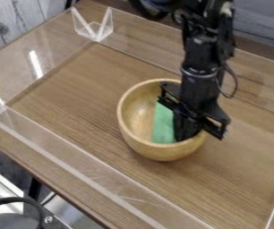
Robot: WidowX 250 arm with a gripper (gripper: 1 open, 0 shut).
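My black gripper [187, 121] reaches down from the top right into a round wooden bowl [146, 146], its lower end over the bowl's right part. A green object [164, 125] lies inside the bowl, beside the gripper and partly behind it. Whether anything is between the fingers is hard to see.
The wooden table [68, 89] is mostly clear to the left and right of the bowl. Clear plastic panels run along it at left and front. A small clear plastic V-shaped stand [93, 29] stands at the back left. Black cables [20, 206] lie at the bottom left.
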